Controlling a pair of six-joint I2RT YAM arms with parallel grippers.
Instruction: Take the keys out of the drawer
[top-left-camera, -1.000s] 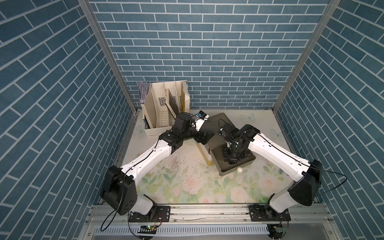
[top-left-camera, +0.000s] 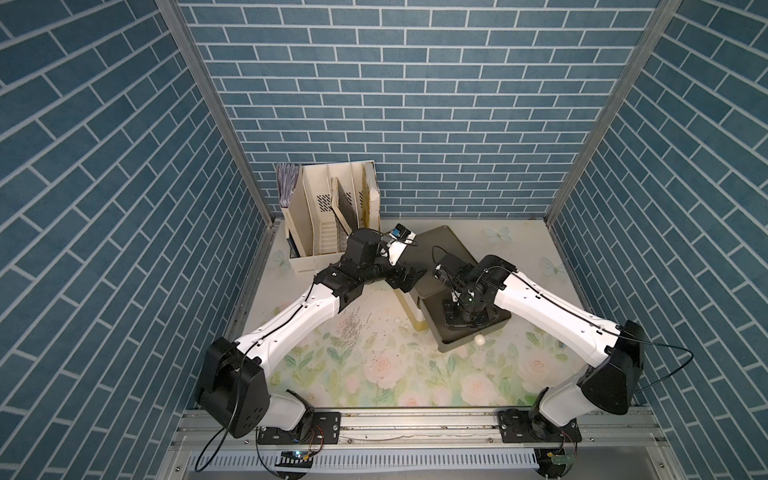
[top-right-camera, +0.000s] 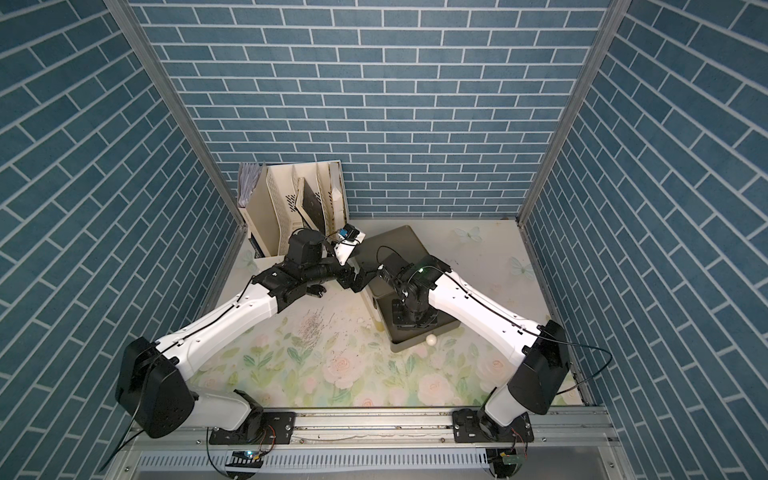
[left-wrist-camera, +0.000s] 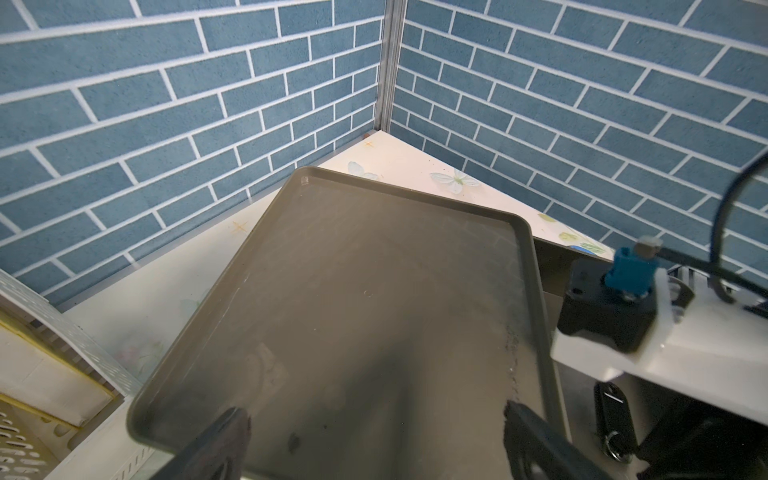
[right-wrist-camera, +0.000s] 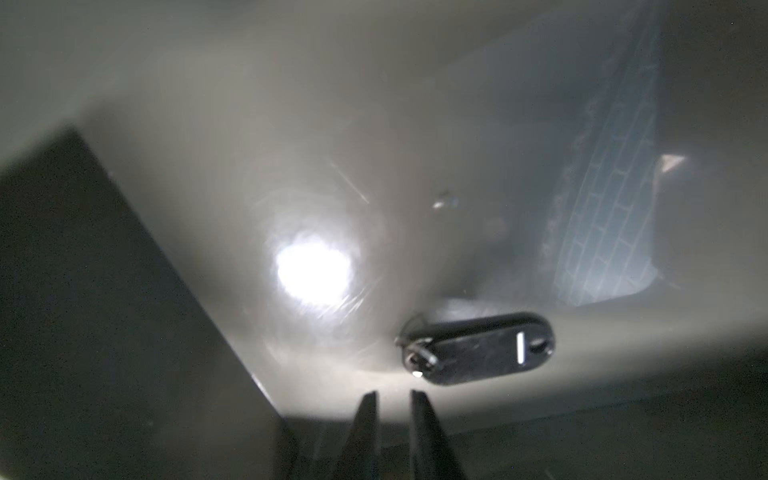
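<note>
A black key fob with a metal ring (right-wrist-camera: 477, 349) (left-wrist-camera: 614, 412) lies on the shiny bottom of the dark drawer (top-left-camera: 445, 346). My right gripper is down inside the drawer, its tips part open just beside the fob's ring end in the right wrist view, with nothing seen between them. The drawer's far part is a flat tray-like top (left-wrist-camera: 360, 288). My left gripper hovers over that top, fingers wide apart, nothing between them.
A cream file holder (top-left-camera: 316, 260) with folders stands at the back left. A small pale ball (top-left-camera: 480, 340) is by the drawer's front corner. The front left of the floral table is clear, as is the back right.
Both arms have shifted slightly since a second ago, the right one a little lower and leftward into the drawer, the left slightly leftward.
</note>
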